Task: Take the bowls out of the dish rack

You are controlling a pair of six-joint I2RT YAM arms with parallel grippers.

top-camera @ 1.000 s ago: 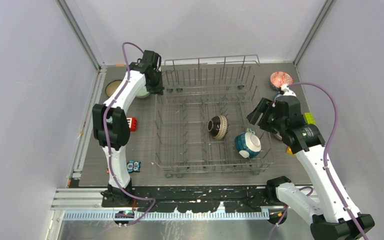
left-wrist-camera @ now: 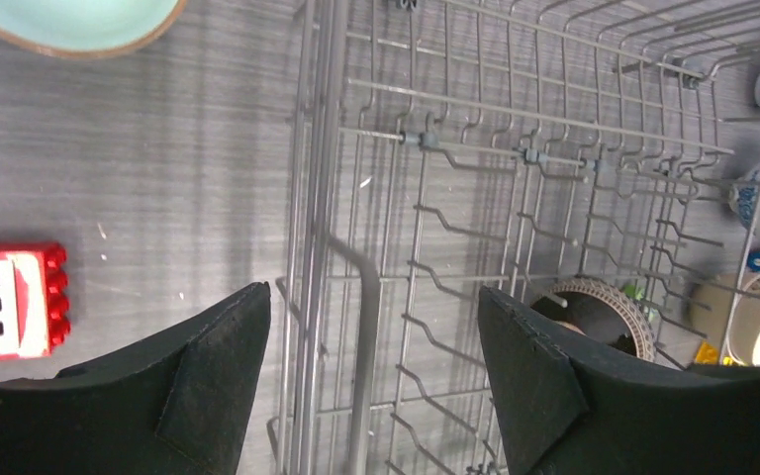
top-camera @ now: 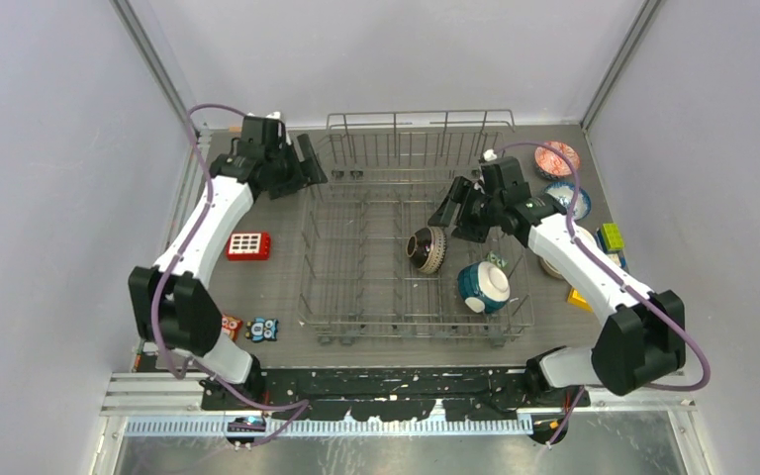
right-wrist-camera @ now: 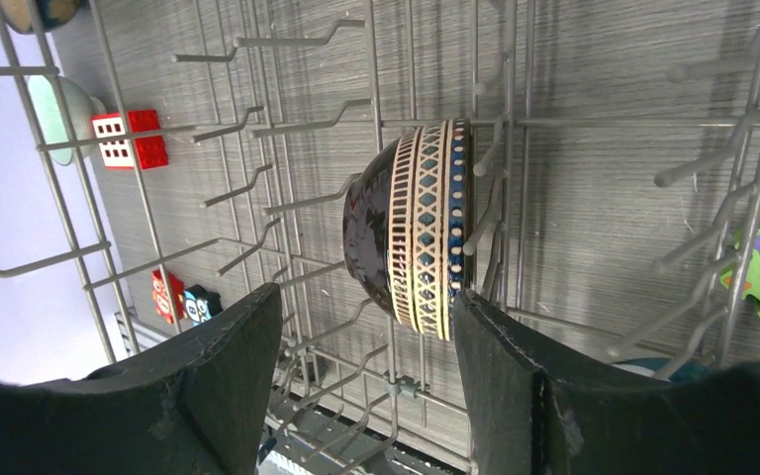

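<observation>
The wire dish rack (top-camera: 364, 327) fills the middle of the table and holds two bowls. A dark brown bowl with a beaded tan band (top-camera: 427, 249) stands on edge among the tines. Toward the front right, a teal and white bowl (top-camera: 484, 287) leans in the rack. My right gripper (top-camera: 451, 220) is open just behind the brown bowl; in the right wrist view the bowl (right-wrist-camera: 411, 228) shows ahead of the spread fingers (right-wrist-camera: 515, 366), apart from them. At the rack's back left, my left gripper (top-camera: 318, 158) is open, with nothing gripped, above the rack's side wires (left-wrist-camera: 317, 247).
Outside the rack at right lie a red patterned bowl (top-camera: 557, 159), a blue and white bowl (top-camera: 576, 201) and green and yellow blocks (top-camera: 610, 237). Left of it are a red block (top-camera: 248, 246) and a pale green bowl (left-wrist-camera: 74, 15). The rack's left half is empty.
My right gripper has moved left over the rack, toward the brown bowl. The left arm has swung outward to the left, its gripper now turned toward the rack. The rack shifted slightly left earlier.
</observation>
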